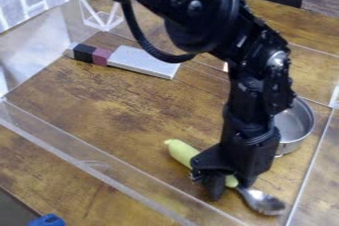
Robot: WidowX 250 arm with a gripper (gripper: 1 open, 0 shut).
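A spoon with a pale yellow handle (184, 154) and a steel bowl end (265, 202) lies on the wooden surface at the lower right. My black gripper (219, 178) is down over the middle of the handle, hiding that part. Whether its fingers are closed on the handle is unclear. Behind the gripper stands a steel pot (295, 125), partly hidden by the arm.
A flat white-and-dark object (143, 61) lies at the back left. Clear plastic walls border the work area. A blue item (44, 220) sits at the lower left corner. The left middle of the board is clear.
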